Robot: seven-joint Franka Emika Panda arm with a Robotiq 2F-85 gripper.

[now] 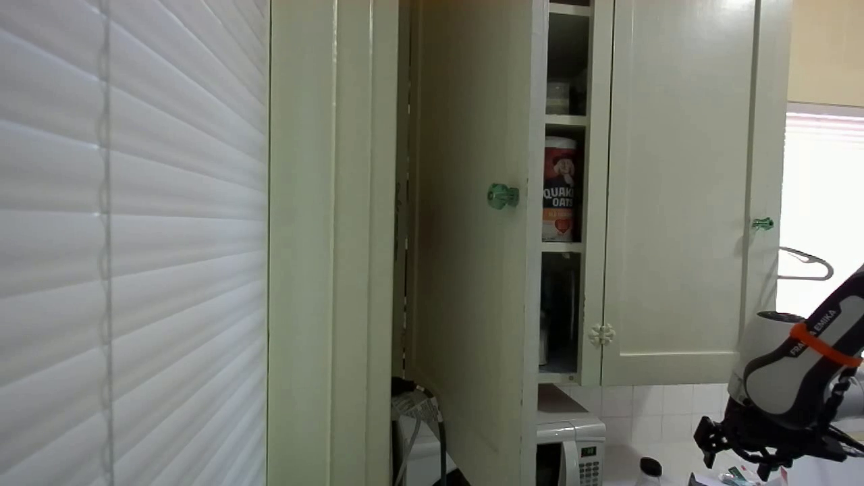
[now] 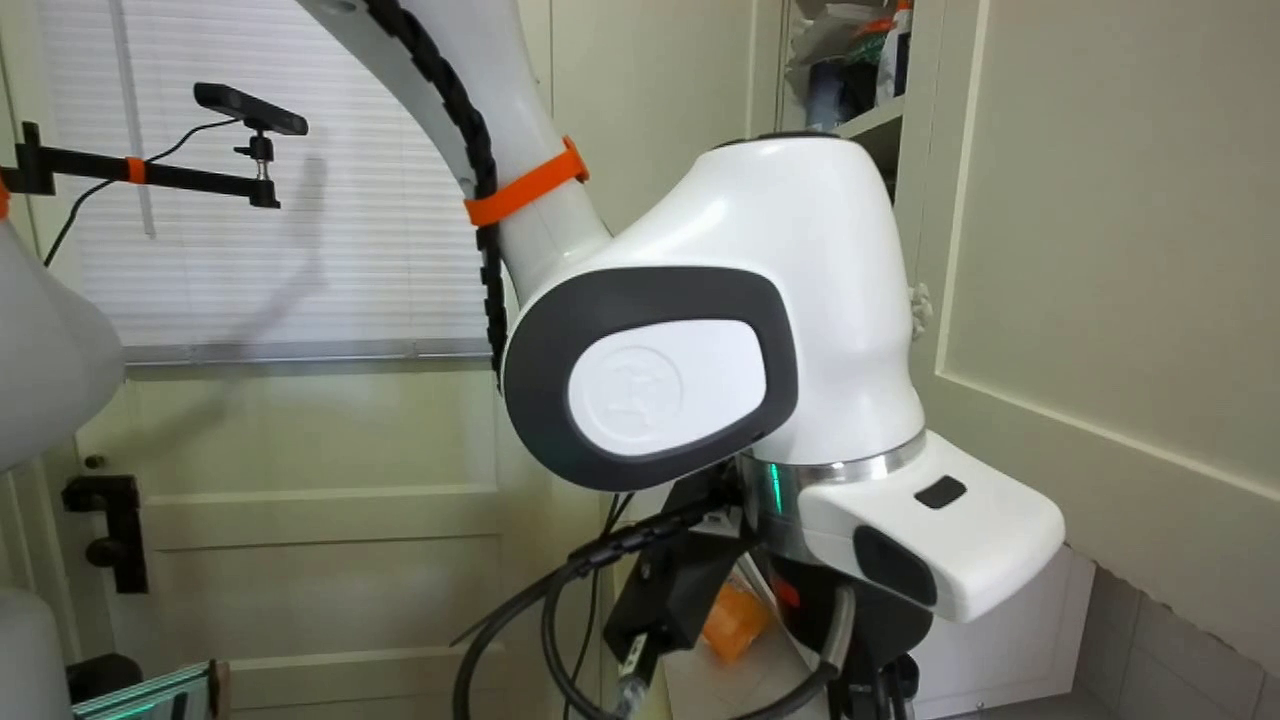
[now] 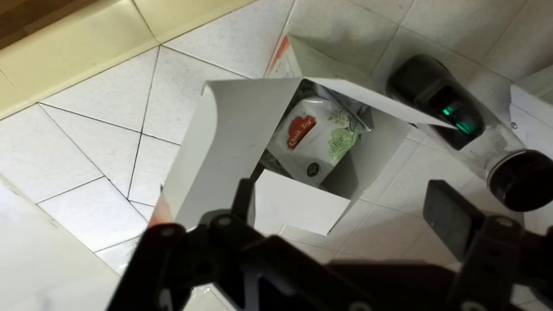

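Below my gripper, in the wrist view, stands a white box (image 3: 228,140) with its flaps spread. Inside it lies a white packet (image 3: 316,137) printed "Quik Tea" with a green pattern. My gripper is open, its two fingers (image 3: 449,217) wide apart and nothing between them; a front flap of the box shows in the gap between them. Exterior view 1 has the gripper (image 1: 737,468) low at the right, just above the packets in the box. The arm blocks the box in exterior view 2.
A clear bottle (image 3: 487,140) with a black cap lies or stands beside the box. Left of the box the tiled counter (image 3: 103,150) is clear. A cabinet door (image 1: 474,243) hangs open above the microwave (image 1: 571,441).
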